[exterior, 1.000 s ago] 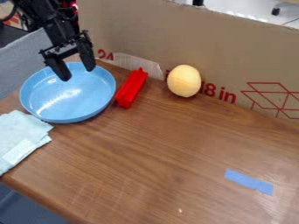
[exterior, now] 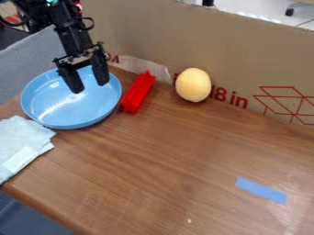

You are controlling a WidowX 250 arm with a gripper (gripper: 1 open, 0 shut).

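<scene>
My black gripper (exterior: 86,77) hangs open over the back part of a blue plate (exterior: 68,110), its two fingers apart with nothing seen between them. Just right of the plate lies a red elongated packet (exterior: 138,92). A pale yellow egg-shaped object (exterior: 193,84) rests further right, in front of the cardboard wall.
A pale folded cloth (exterior: 18,147) lies at the left edge. A cardboard wall (exterior: 245,55) runs along the back. The wooden table (exterior: 172,174) is clear in the middle and right, apart from a strip of blue tape (exterior: 262,191).
The gripper moved right over the plate and came lower, down toward the plate. The plate, packet and yellow object have not moved.
</scene>
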